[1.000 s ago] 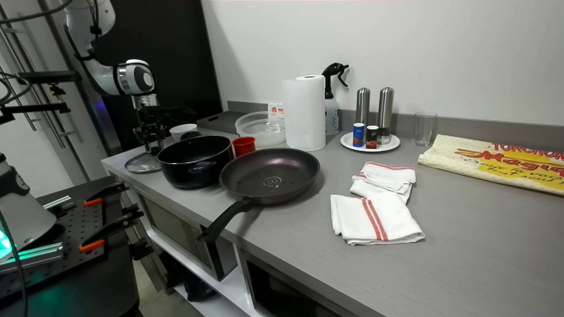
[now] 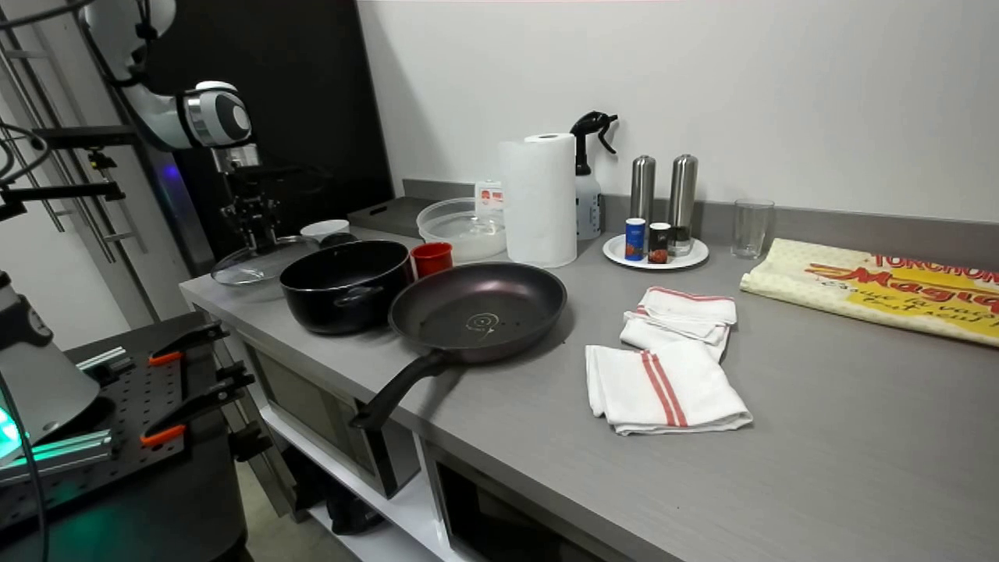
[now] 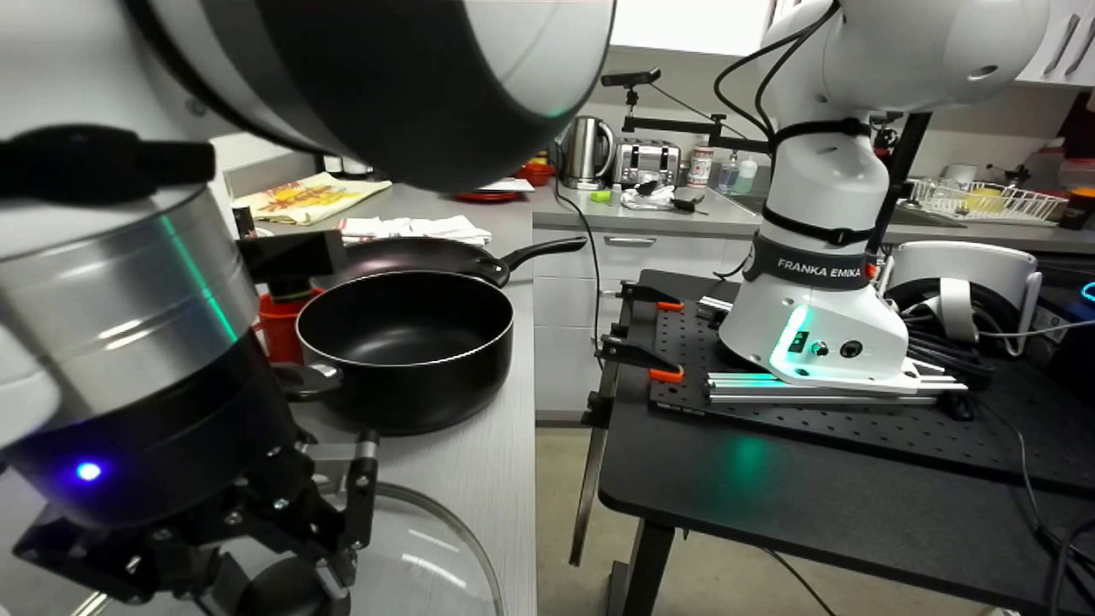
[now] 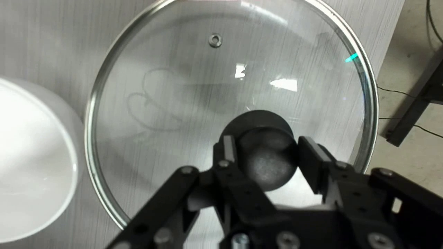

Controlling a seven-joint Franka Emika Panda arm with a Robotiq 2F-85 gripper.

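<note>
In the wrist view a clear glass lid (image 4: 178,91) with a metal rim fills the middle, and its round black knob (image 4: 268,159) sits between my fingers. My gripper is shut on that knob. From the first exterior view, the lid (image 2: 245,267) hangs raised and slightly tilted above the far-left end of the counter, under my gripper (image 2: 264,242). The black pot (image 2: 328,290) stands uncovered just to the right of it, and the second exterior view looks into the empty pot (image 3: 405,334) beyond the lid (image 3: 431,544).
A white bowl (image 4: 33,162) is close beside the lid. The red cup (image 2: 431,257) and frying pan (image 2: 478,314) flank the pot; the pan's handle overhangs the counter edge. Paper towels (image 2: 540,201) stand behind. Open counter (image 2: 843,421) lies at the right, past the white towels (image 2: 666,389).
The lid has risen off the counter with my gripper, shifting up and left in the first exterior view. The pot, pan and other items have stayed put.
</note>
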